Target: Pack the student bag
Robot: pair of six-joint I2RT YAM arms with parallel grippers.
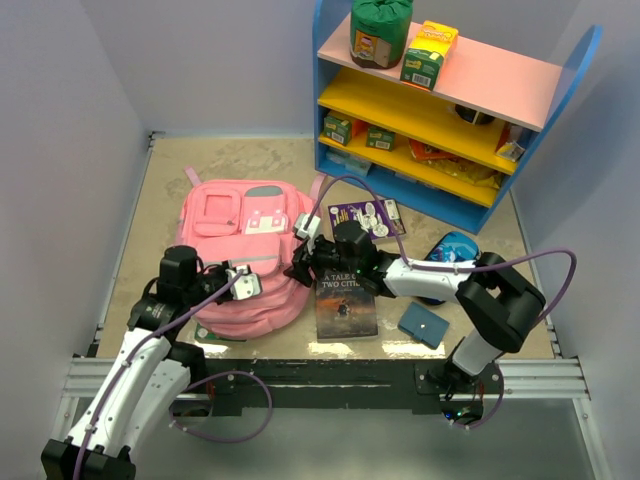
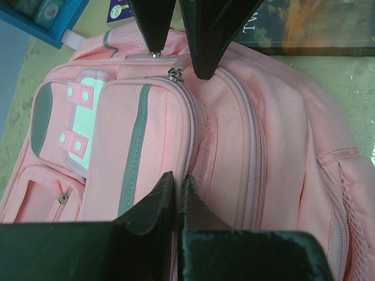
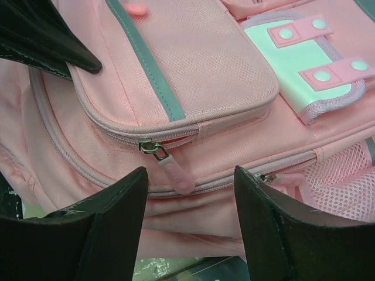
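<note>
The pink student bag (image 1: pixel 225 315) lies flat on the left of the table, its front pocket (image 2: pixel 146 140) facing up. My left gripper is shut on a fold of the bag along the front pocket's zipped edge. Over the bag's right side, my right gripper is part open. Between its fingers in the right wrist view lies the front pocket's zipper pull (image 3: pixel 177 174), hanging from its metal slider; neither finger visibly pinches it. A second zipper slider (image 3: pixel 266 177) shows beside the right finger. The zips near my right gripper look closed.
Right of the bag lie a dark book (image 1: pixel 346 310), a purple box (image 1: pixel 350 213), a blue pouch (image 1: pixel 455 248) and a blue notebook (image 1: pixel 423 325). A shelf unit (image 1: pixel 440 105) stands at the back right. Bare table shows behind the bag.
</note>
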